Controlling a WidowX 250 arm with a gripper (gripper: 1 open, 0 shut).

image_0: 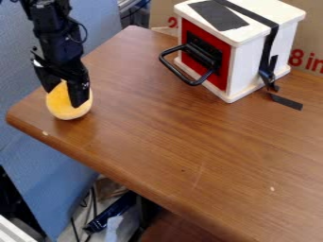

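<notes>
A round pale-yellow object point(67, 108) sits near the left edge of the wooden table. The black gripper point(66, 91) is low over it, its fingers coming down onto or around its upper part and hiding some of it; whether they are open or shut on it cannot be made out.
A white box point(259, 66) with a red front, a black handle and black straps stands at the back right, in front of cardboard. The middle and front right of the table are clear. Cables and clutter lie below the table's left edge.
</notes>
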